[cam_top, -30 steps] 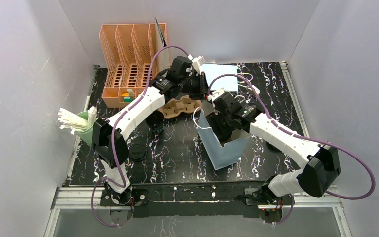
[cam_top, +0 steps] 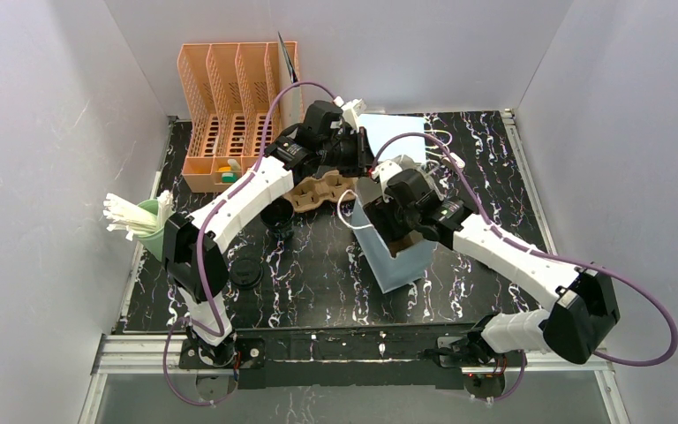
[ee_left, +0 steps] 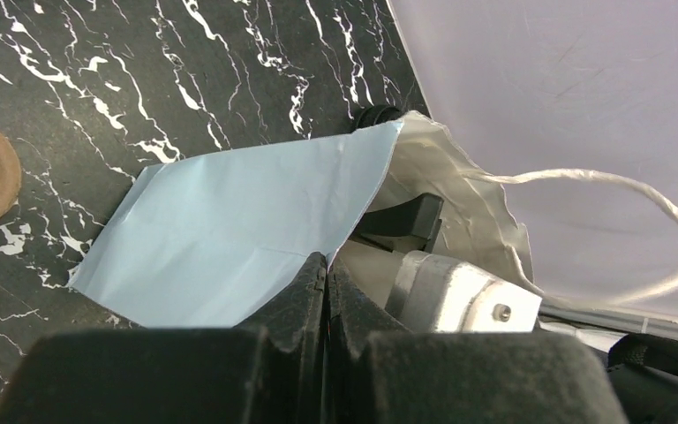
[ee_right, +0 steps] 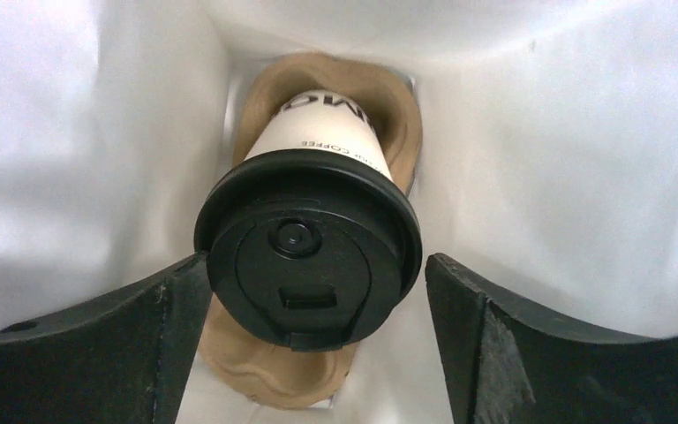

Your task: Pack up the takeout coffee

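Observation:
A light blue paper bag stands at the centre right. My left gripper is shut on its upper edge, pinching the thin paper. Down inside the bag, in the right wrist view, a coffee cup with a black lid rests on a cardboard cup tray. My right gripper is in the bag, open, its fingers on either side of the lid; whether they touch it I cannot tell.
An orange rack stands at back left, a green straw holder at left. Another cardboard tray, a dark cup and a lid lie left of the bag.
The right arm has shifted slightly toward the front, and the bag's front part has moved a little to the left. The left arm holds still.

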